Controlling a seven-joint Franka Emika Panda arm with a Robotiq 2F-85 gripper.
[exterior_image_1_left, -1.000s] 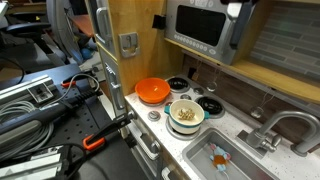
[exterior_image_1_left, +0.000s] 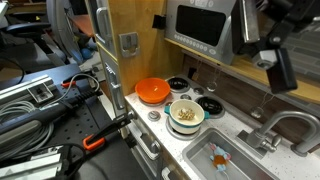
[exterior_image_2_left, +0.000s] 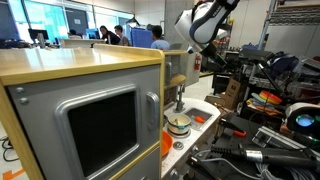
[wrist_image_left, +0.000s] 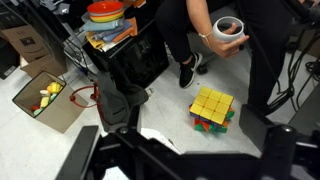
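In the wrist view my gripper stands open, its dark fingers (wrist_image_left: 122, 148) spread wide with nothing between them. Beyond it, over the floor, is a multi-coloured puzzle cube (wrist_image_left: 212, 103) with a yellow top face. A teal-rimmed pot (exterior_image_1_left: 185, 113) with small pale pieces inside sits on the stove in exterior view 1, an orange bowl (exterior_image_1_left: 153, 91) to its left. The sink (exterior_image_1_left: 215, 158) at lower right holds a small orange-and-light-blue item (exterior_image_1_left: 219, 153). Dark parts of my arm (exterior_image_1_left: 282, 70) hang at upper right, well above the counter.
A person's hand holds a white ring-shaped controller (wrist_image_left: 229, 31) in the wrist view. There too are a cardboard box (wrist_image_left: 38, 98) of small items and stacked coloured dishes (wrist_image_left: 105, 20). A faucet (exterior_image_1_left: 270, 130) rises behind the sink. A grey cabinet (exterior_image_2_left: 95, 120) fills exterior view 2's left.
In exterior view 1 my arm's dark end has come lower and to the right, and looks larger. Pot, bowl and sink item have stayed in place.
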